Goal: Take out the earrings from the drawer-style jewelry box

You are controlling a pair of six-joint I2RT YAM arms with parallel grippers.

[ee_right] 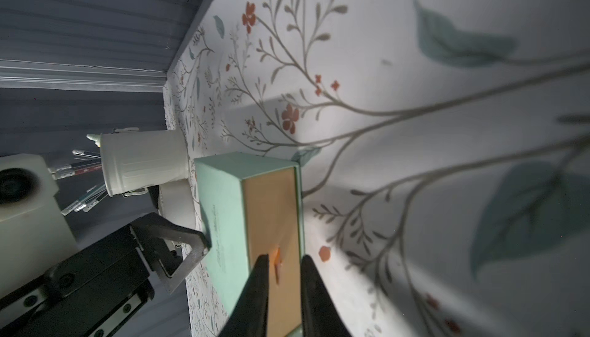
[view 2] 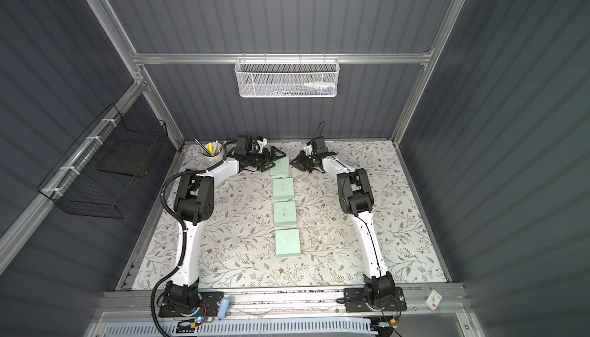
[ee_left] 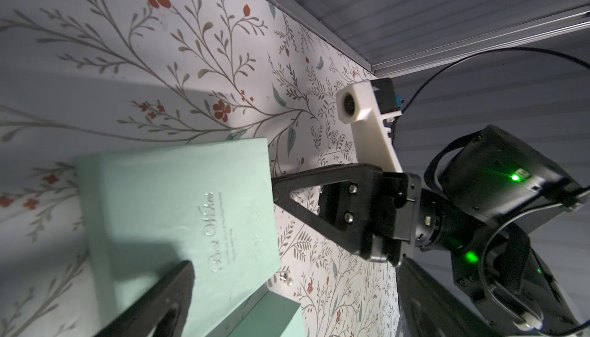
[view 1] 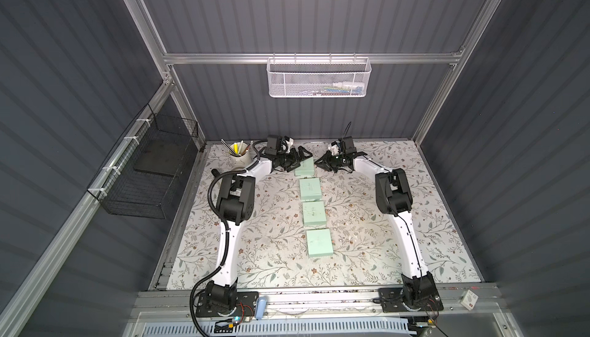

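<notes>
The farthest of the mint-green boxes (view 1: 304,167) lies at the back of the table, its printed lid (ee_left: 202,226) facing up. My left gripper stands open, its blurred fingers to either side of that box. At the box's right side, my right gripper is shut in front of a tan drawer face (ee_right: 270,214). A small orange pull tab (ee_right: 276,256) shows on this face just by the fingertips. Whether any of the tab is between the fingers cannot be made out. The drawer appears closed, and a small pair of shiny earrings shows on the table by the box's front right corner.
Three more mint boxes, at the front (view 1: 319,243), in the middle (view 1: 314,213) and behind (view 1: 309,189), run in a column towards me. A white pen cup (view 1: 240,153) stands at the back left. Open table lies to the right.
</notes>
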